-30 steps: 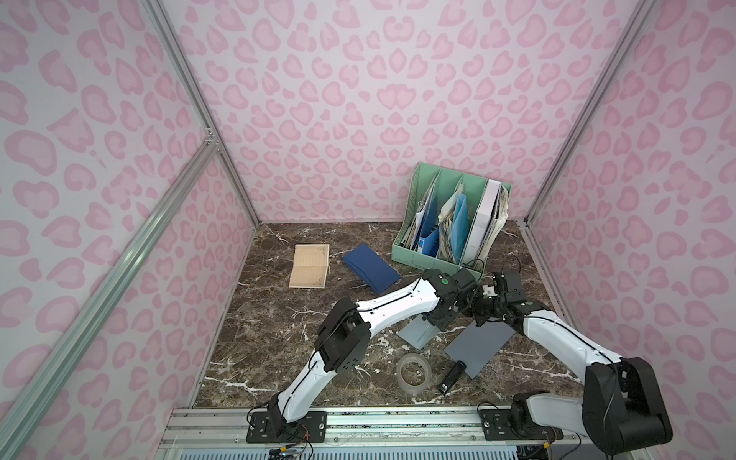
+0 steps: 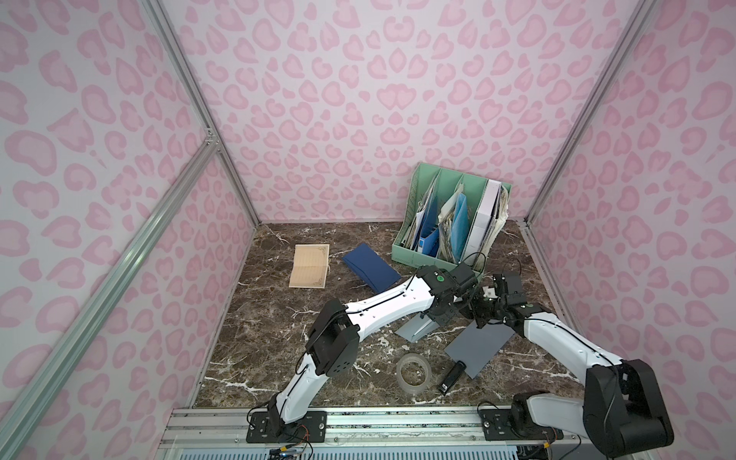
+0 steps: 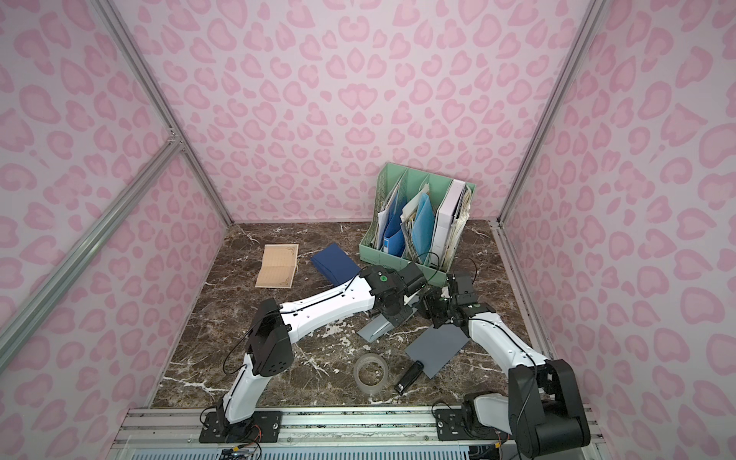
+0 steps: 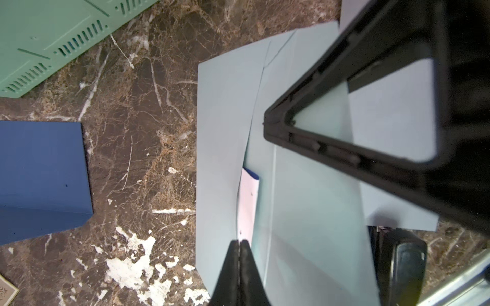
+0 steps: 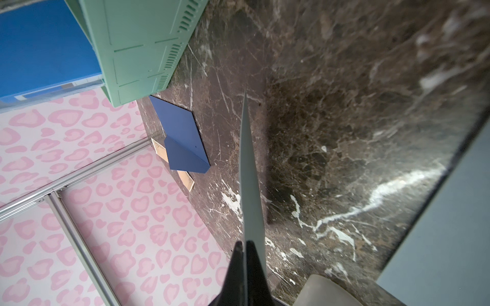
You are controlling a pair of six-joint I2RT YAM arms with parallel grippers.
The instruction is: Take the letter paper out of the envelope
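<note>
A pale grey-blue envelope [image 4: 219, 153] with a small pink-and-blue slip [image 4: 249, 204] showing at its slit lies beneath my left gripper [image 2: 452, 303]. Dark fingertips of that gripper reach the slip's lower end in the left wrist view; whether they are shut on it is unclear. In the right wrist view my right gripper is shut on the thin edge of a pale paper sheet [image 5: 250, 178], seen edge-on, apparently part of the envelope. The two grippers are close together, and each partly hides the other in the top views.
A green file organizer [image 2: 406, 257] stands at the back right. A blue folder [image 2: 368, 264] and beige notebook [image 2: 309, 264] lie left. A grey board [image 2: 479, 345], black object [image 2: 452, 377] and tape roll [image 2: 400, 375] lie in front. The front left table is clear.
My left arm has shifted slightly leftward at its elbow, and its gripper has lifted a little. My right arm has barely moved.
</note>
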